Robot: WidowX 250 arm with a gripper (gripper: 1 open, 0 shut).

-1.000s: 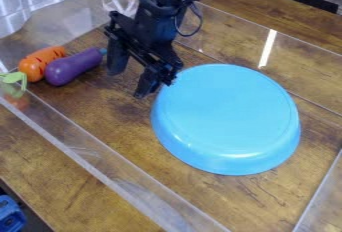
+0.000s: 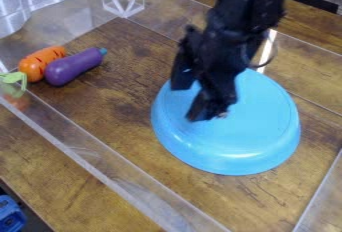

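My gripper (image 2: 205, 88) is a blurred black shape in the upper centre, over the left and back part of a large blue disc (image 2: 230, 136). Its motion blur hides whether the fingers are open or shut and whether anything is between them. To the left, a purple eggplant (image 2: 75, 67) lies beside an orange carrot-like toy (image 2: 40, 62). Part of a green-topped object (image 2: 14, 84) shows at the left edge.
Clear plastic walls (image 2: 100, 176) border the wooden surface (image 2: 120, 116). A blue object (image 2: 8, 216) shows at the lower left corner. The wood between the eggplant and the disc is bare.
My gripper has moved right, away from the eggplant, and now hangs over the blue disc. The toys and disc look unmoved.
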